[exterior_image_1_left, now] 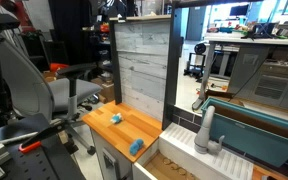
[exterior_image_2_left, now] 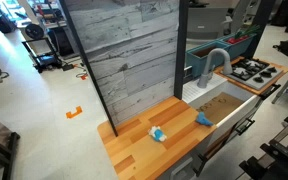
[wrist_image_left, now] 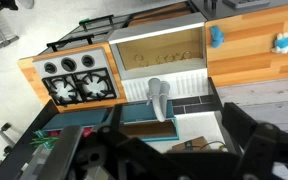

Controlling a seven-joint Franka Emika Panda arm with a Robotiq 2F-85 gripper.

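Note:
In the wrist view, dark fingers (wrist_image_left: 106, 150) reach in from the lower edge, spread wide on either side. My gripper is open, with no object seen held between them. On the wooden counter (exterior_image_1_left: 120, 138) lie a small blue object (exterior_image_1_left: 136, 146) and a white-and-blue object (exterior_image_1_left: 116, 119). Both appear again in exterior view 2, the blue one (exterior_image_2_left: 203, 119) close to the sink and the white-and-blue one (exterior_image_2_left: 158, 134) farther along the wood. Seen from the wrist, the blue object (wrist_image_left: 216, 37) and the white-and-blue one (wrist_image_left: 282, 43) sit at upper right, apart from the fingers.
A sink (exterior_image_2_left: 206, 92) with a light-coloured faucet (exterior_image_2_left: 219, 60) adjoins the counter. Beyond it is a stove top (exterior_image_2_left: 246, 72) with several burners. A grey panel (exterior_image_2_left: 134, 60) stands upright along the counter's back. Behind the faucet sits a teal bin (exterior_image_1_left: 246, 125). Bare wood surrounds the small objects.

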